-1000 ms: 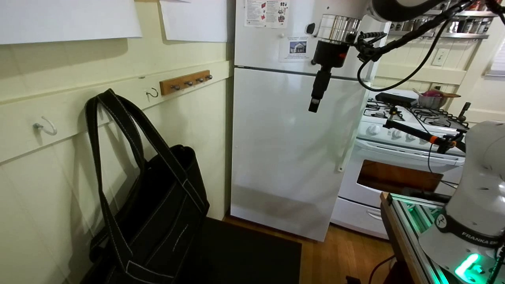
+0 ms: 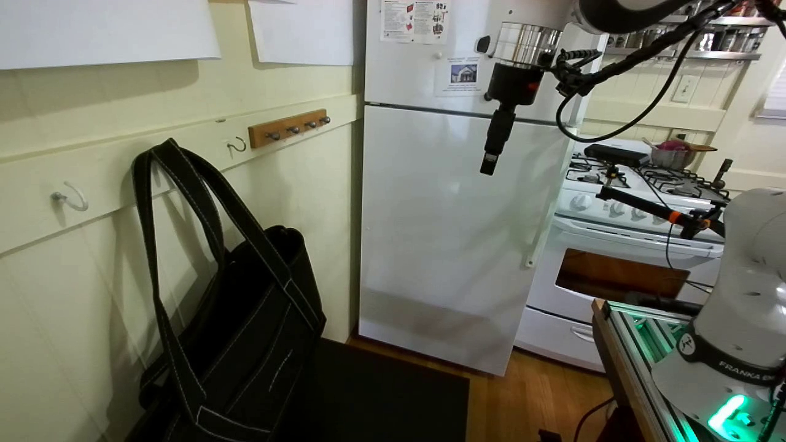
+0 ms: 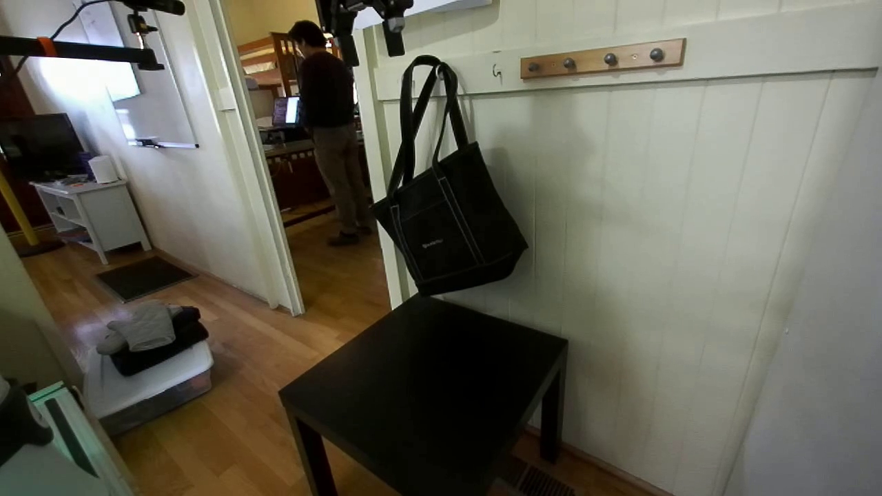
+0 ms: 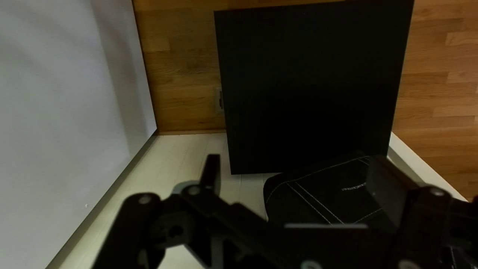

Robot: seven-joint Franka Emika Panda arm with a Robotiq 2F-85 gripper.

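A black tote bag (image 3: 450,223) with white stitching hangs by its straps against the wall, tilted, its base just over the black table (image 3: 430,364). In exterior view 1 the same bag (image 2: 250,331) fills the lower left, and whatever holds its straps up is hidden. My gripper (image 2: 489,163) points down in front of the fridge, well apart from the bag. From the wrist view, the gripper stands open with its fingers (image 4: 211,172) wide apart. Nothing is held between them; the bag (image 4: 313,192) lies far below.
On the wall are a white hook (image 2: 72,196), a small metal hook (image 2: 236,145) and a wooden peg rack (image 2: 288,128). The fridge (image 2: 442,236) and stove (image 2: 619,243) stand behind the arm. A person (image 3: 324,124) stands in the far doorway. The tabletop is bare.
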